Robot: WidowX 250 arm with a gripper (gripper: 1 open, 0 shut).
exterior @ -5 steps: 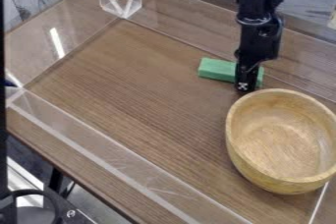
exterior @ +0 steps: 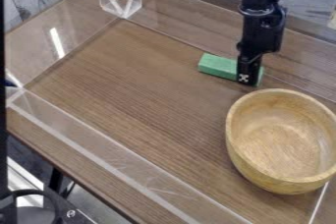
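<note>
My black gripper (exterior: 245,71) points down at the right half of a green block (exterior: 217,65) lying flat on the wooden table (exterior: 118,90). Its tip is over or touching the block's right end, which it partly hides. Whether the fingers are open or shut is too small and dark to tell.
A large wooden bowl (exterior: 280,140) stands at the front right, just below the block. A clear plastic V-shaped piece (exterior: 120,0) is at the back left. The left and middle of the table are clear.
My gripper has risen very slightly; the block looks almost unchanged in place.
</note>
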